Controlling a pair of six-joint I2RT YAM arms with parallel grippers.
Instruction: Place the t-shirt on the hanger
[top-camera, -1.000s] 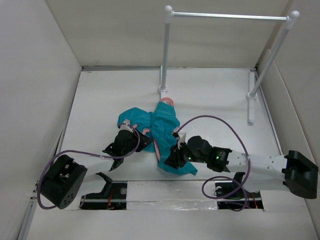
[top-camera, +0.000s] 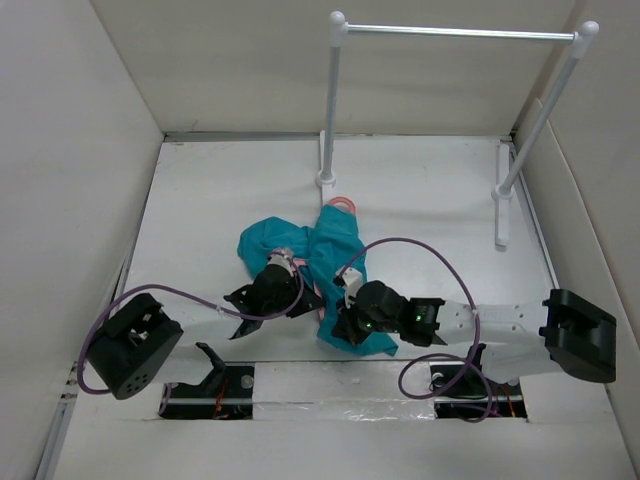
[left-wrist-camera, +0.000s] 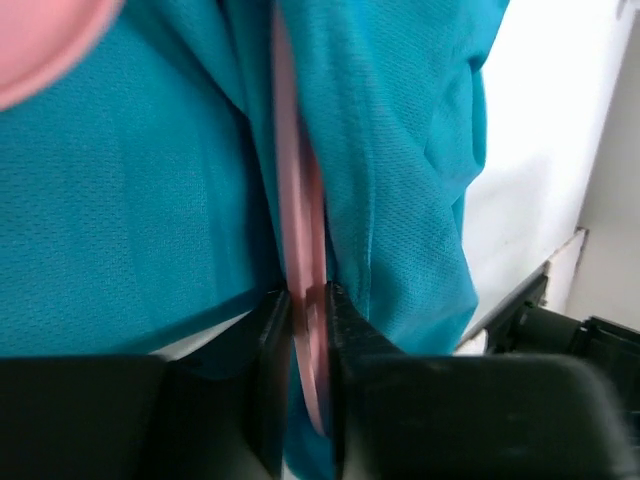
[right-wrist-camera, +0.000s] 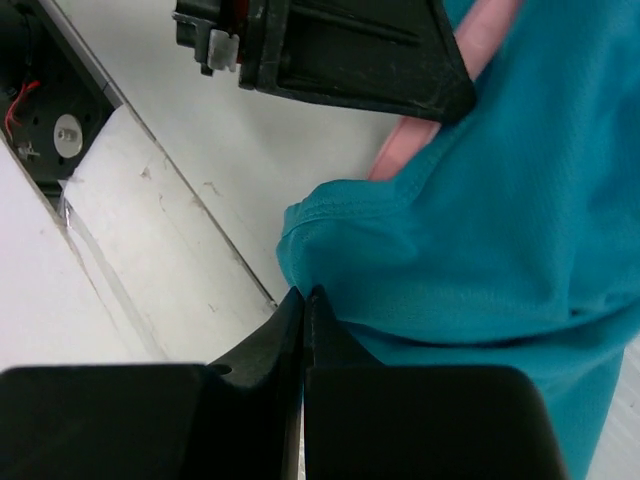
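Note:
A teal T-shirt (top-camera: 335, 240) lies bunched on the white floor below the rack, with a pink hanger (top-camera: 341, 204) whose hook end shows at the shirt's top. My left gripper is shut on the hanger's pink bar (left-wrist-camera: 296, 200), among folds of the shirt. My right gripper is shut at the lower edge of the shirt (right-wrist-camera: 470, 240); whether fabric is pinched between its tips is hard to tell. In the right wrist view the left gripper's black body sits above, beside the pink bar.
A white rack with a metal rail (top-camera: 455, 33) stands at the back, over the shirt's upper end. Walls (top-camera: 80, 160) enclose the workspace on the sides. The floor left of the shirt and right between the rack's feet is clear.
My left gripper has moved slightly right and toward the front, the hanger and shirt shifting slightly with it. The right arm has shifted a little left and toward the front.

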